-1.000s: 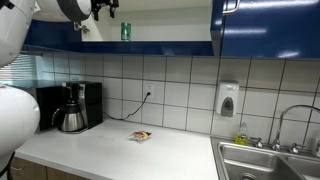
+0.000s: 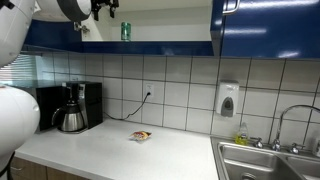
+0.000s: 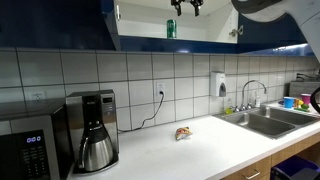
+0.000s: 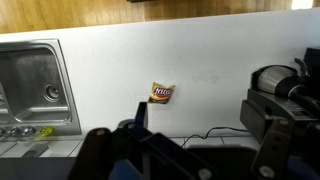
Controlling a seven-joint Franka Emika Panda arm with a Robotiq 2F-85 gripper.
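A small orange-and-red snack bag (image 2: 139,136) lies flat on the white counter (image 2: 135,155), with bare counter around it. From above, the wrist view shows the same bag (image 4: 160,93) near the middle. On the shelf of the blue cabinet stands a green can (image 2: 126,31), also seen upright in exterior view 2 as a green cylinder (image 3: 172,27). High up at the shelf's level, beside the can and well above the bag, is my gripper (image 2: 104,10). Its dark fingers (image 4: 138,118) are spread apart in the wrist view, and nothing shows between them. The gripper is open.
A coffee maker with a steel carafe (image 3: 97,148) stands beside a microwave (image 3: 27,155). At the other end is a steel sink (image 2: 250,162) with a faucet (image 2: 290,115). A soap dispenser (image 2: 227,98) hangs on the tiled wall. Mid-counter is mostly free; the cabinet's blue lower edge (image 2: 160,48) runs near the gripper.
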